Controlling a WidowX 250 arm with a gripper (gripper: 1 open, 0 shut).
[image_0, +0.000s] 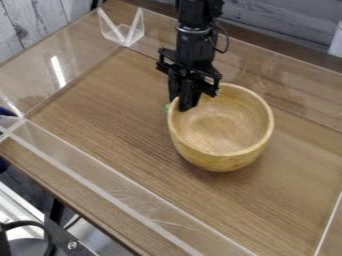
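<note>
The black gripper (187, 95) reaches down from the top centre onto the left rim of a large tan bowl (227, 130) and appears shut on that rim. Its fingertips are small and dark, so their exact hold is hard to make out. A small green object (170, 106) peeks out just left of the bowl at the gripper, mostly hidden.
The wooden table (100, 150) is mostly clear to the left and front. Clear plastic pieces lie at its upper left and left edge. A black cable sits at the bottom left corner.
</note>
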